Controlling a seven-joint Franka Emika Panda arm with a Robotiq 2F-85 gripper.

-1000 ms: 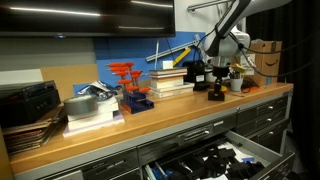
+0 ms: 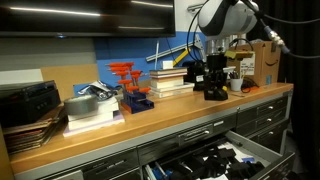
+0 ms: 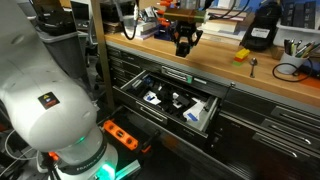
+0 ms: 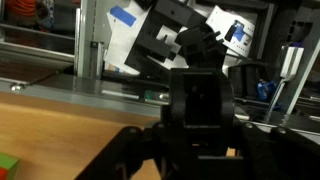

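Note:
A dark, blocky object (image 4: 200,100) fills the middle of the wrist view, and my gripper is shut on it. Its exact shape is hard to make out against the black fingers. In exterior view 1 the gripper (image 2: 215,82) hangs low by the wooden counter (image 2: 165,118). Exterior view 2 shows the gripper (image 3: 182,45) near the counter's front edge, above the back of an open drawer (image 3: 200,122). White and black items lie inside that drawer.
Books (image 2: 172,82), red stacked parts (image 2: 121,70) and a metal pot (image 2: 81,106) stand along the counter. A yellow-topped stack (image 3: 242,55) sits on it in exterior view 2. Black cables (image 3: 288,68) lie near the right end. The robot's white base and an orange tool sit low in front of the drawer.
The arm has risen and come forward from the back of the counter, looking larger in exterior view 1. The dark object stays at the gripper. The drawer has not moved.

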